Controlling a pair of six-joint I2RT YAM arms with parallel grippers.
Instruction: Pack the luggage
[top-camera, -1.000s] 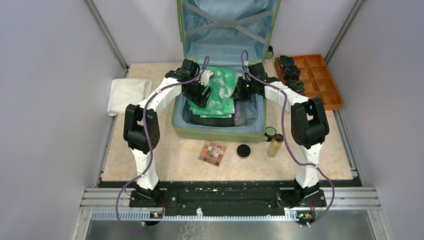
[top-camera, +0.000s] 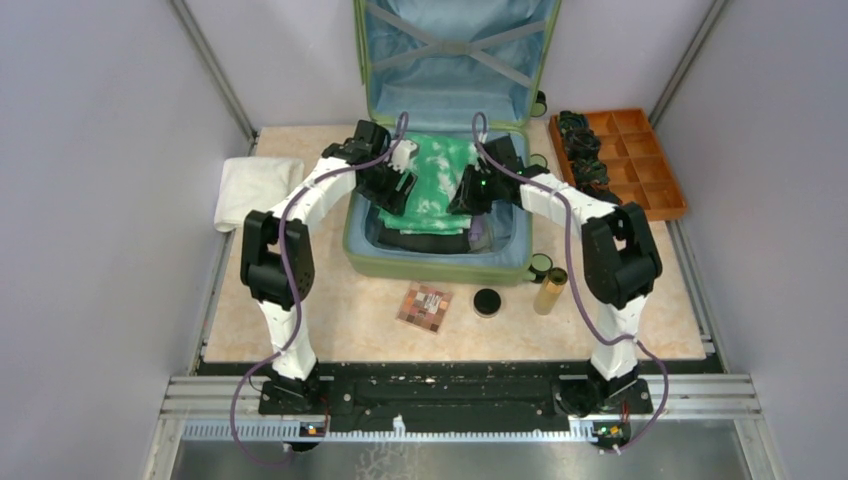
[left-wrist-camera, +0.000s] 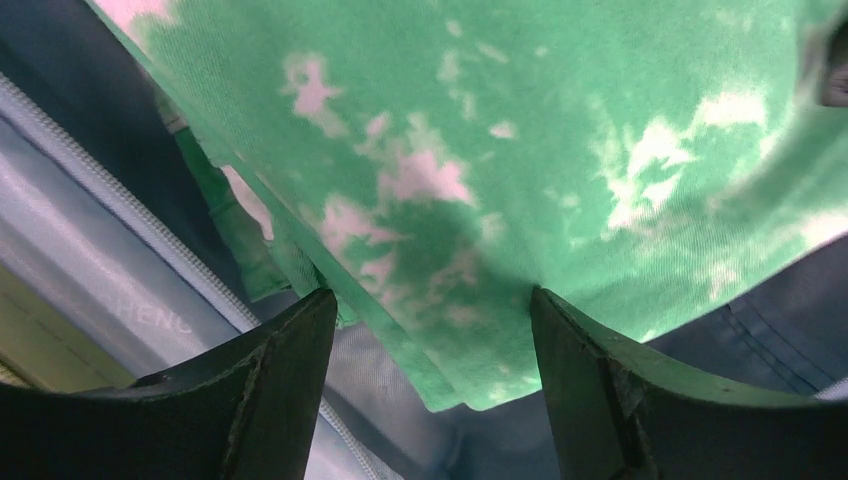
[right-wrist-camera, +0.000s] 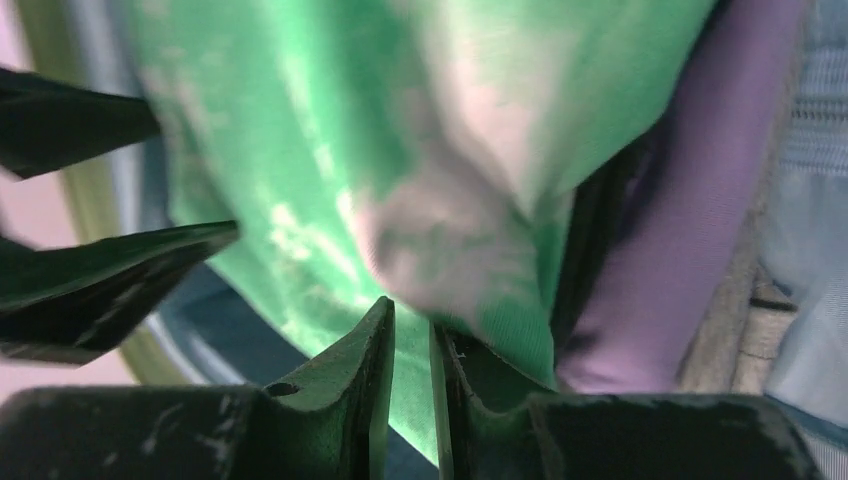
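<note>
A green tie-dye folded cloth (top-camera: 430, 170) lies in the open suitcase (top-camera: 430, 265), over dark clothing and a purple item (right-wrist-camera: 710, 190) at its right side. My left gripper (top-camera: 398, 195) is at the cloth's front-left part; in the left wrist view its fingers stand apart, touching or just over the cloth. My right gripper (top-camera: 460, 203) is down at the cloth's right part; in the right wrist view its fingertips are close together at a raised fold, and I cannot tell whether cloth is between them.
A white towel (top-camera: 258, 190) lies left of the suitcase, an orange organiser (top-camera: 640, 160) with dark rolled items at the back right. A palette (top-camera: 425, 307), black tin (top-camera: 486, 302), gold cylinder (top-camera: 550, 295) and green-lidded jar (top-camera: 540, 265) lie in front.
My right gripper is further left at the cloth than a second ago. My left gripper has shifted slightly left.
</note>
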